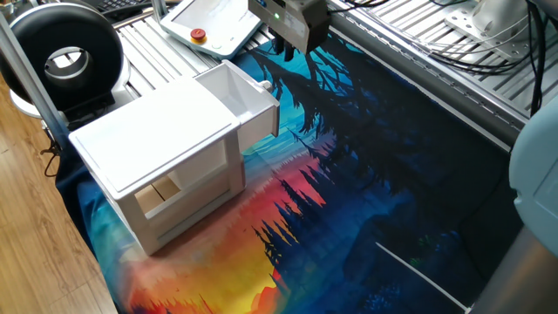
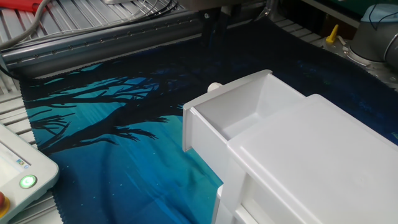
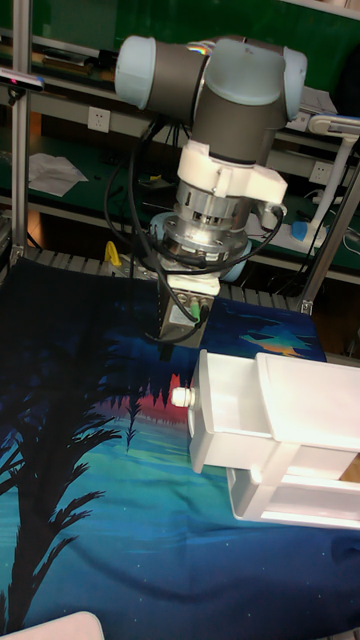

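A white cabinet [image 1: 157, 131] stands on the printed cloth, with its upper drawer [image 1: 240, 100] pulled out. The part of the drawer's inside that shows in the second exterior view is empty. A round white knob [image 2: 214, 88] sits on the drawer front. My gripper [image 1: 281, 48] hangs beyond the drawer front, apart from the knob, its dark fingers pointing down. In the second exterior view the fingers [image 2: 210, 23] blend into the dark background, so their spacing is unclear. Nothing shows held in them.
A teach pendant [image 1: 228, 28] with a red button lies on the slatted table past the drawer. A black ring-shaped device [image 1: 100, 57] stands behind the cabinet. Along the far side runs a metal rail [image 1: 427, 83]. Much of the cloth [image 1: 375, 174] is clear.
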